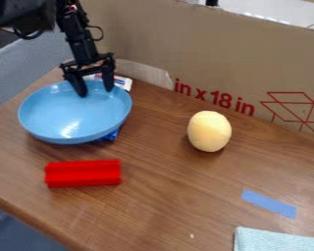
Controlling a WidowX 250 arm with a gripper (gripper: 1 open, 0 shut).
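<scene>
My gripper (94, 84) is open, its fingers down at the back rim of a blue plate (63, 118) on the left of the wooden table. The plate rests partly over a blue object (111, 135) that is mostly hidden, and a white-and-red item (122, 81) lies behind it. A pale yellow egg-shaped object (210, 130) stands at the middle right. A red block (82, 173) lies in front of the plate.
A cardboard wall (219, 59) printed "in x 18in" bounds the back. A blue tape strip (269, 205) and a pale cloth (274, 241) lie at the right front. The table's centre is clear.
</scene>
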